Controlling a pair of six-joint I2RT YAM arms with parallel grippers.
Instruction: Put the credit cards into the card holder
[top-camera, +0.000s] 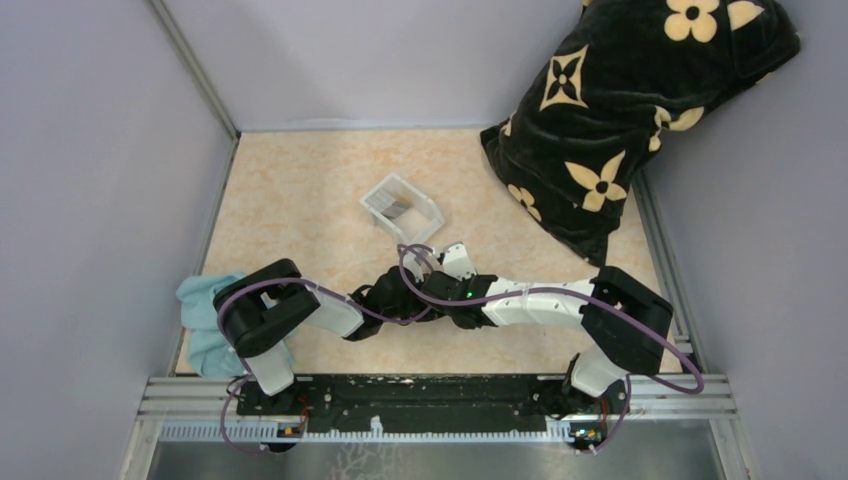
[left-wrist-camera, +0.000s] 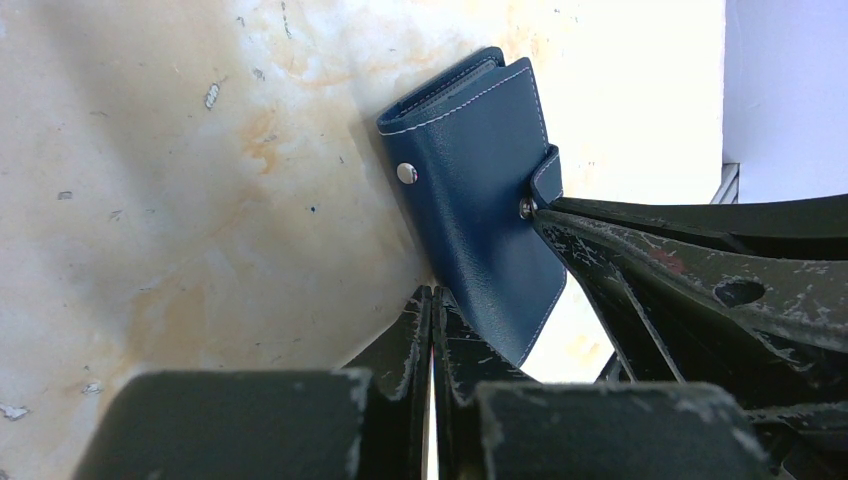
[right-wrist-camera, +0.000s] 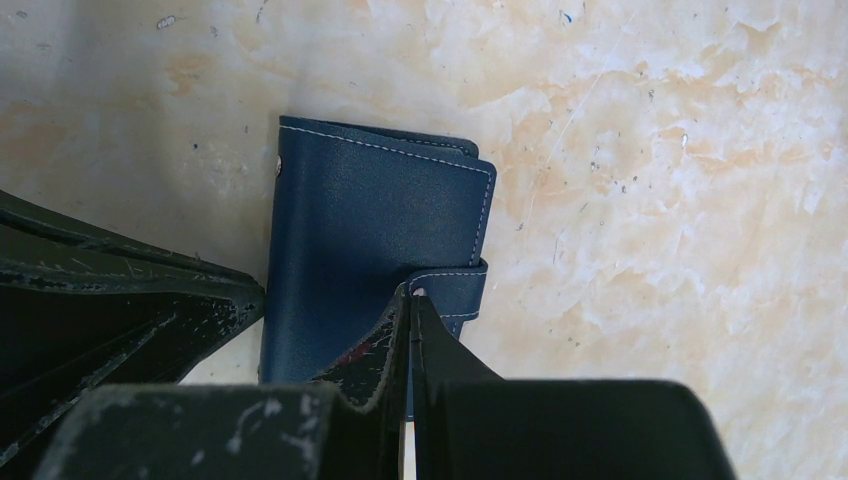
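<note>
The dark blue card holder (right-wrist-camera: 370, 220) lies folded on the table, its snap strap (right-wrist-camera: 450, 292) laid over the cover. My right gripper is shut with its tips at the strap's snap, nothing seen between them. In the left wrist view the holder (left-wrist-camera: 470, 180) lies ahead of my left gripper, which is shut and empty at the spine side. From above, both grippers hide the holder. No loose credit cards show outside the white bin (top-camera: 432, 205); whether its grey striped contents (top-camera: 388, 204) are cards, I cannot tell.
A black patterned cushion (top-camera: 590, 130) fills the back right corner. A light blue cloth (top-camera: 207, 320) lies at the left edge under the left arm. Bare table (top-camera: 290, 190) is free at the back left.
</note>
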